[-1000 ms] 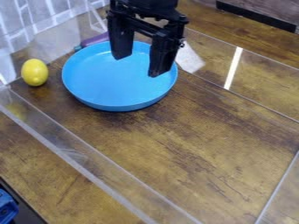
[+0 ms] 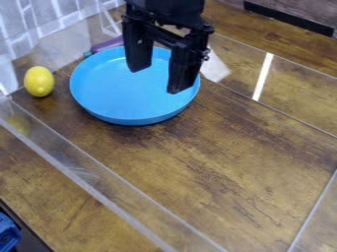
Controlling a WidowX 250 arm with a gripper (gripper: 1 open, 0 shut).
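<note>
The black gripper point(image 2: 161, 61) hangs over a blue bowl point(image 2: 108, 99), its two dark fingers pointing down, set apart with a gap between them. I see nothing held in that gap. A small yellow egg-shaped object point(image 2: 39, 83) lies left of the bowl. Behind the bowl, a purple item point(image 2: 105, 46) is partly hidden.
A pale, whitish object point(image 2: 215, 66) lies right of the gripper at the back. The wooden table point(image 2: 237, 167) is clear to the right and front. Clear walls line the left, and a blue item point(image 2: 11, 236) shows at the bottom left corner.
The gripper has moved slightly down and toward the front over the bowl. The bowl and the yellow object look unmoved.
</note>
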